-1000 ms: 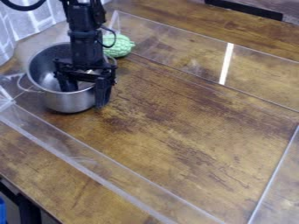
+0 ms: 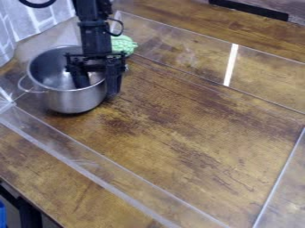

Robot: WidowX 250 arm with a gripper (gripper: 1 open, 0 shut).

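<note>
A steel pot [image 2: 64,96] with a wire handle at its left stands at the left of the wooden table. My black gripper [image 2: 93,73] hangs down over the pot's right part, its lower fingers reaching into and along the right rim. Whether the fingers are open or shut, or hold anything, I cannot tell. Behind the gripper lies a light green, knobbly object [image 2: 124,46], partly hidden.
Clear plastic strips or edges run along the left, back and right of the wooden table [image 2: 191,134]. The middle and right of the tabletop are clear.
The gripper has shifted a little and rises slightly higher over the pot than a second ago. The pot shows more of its side, appearing slightly moved.
</note>
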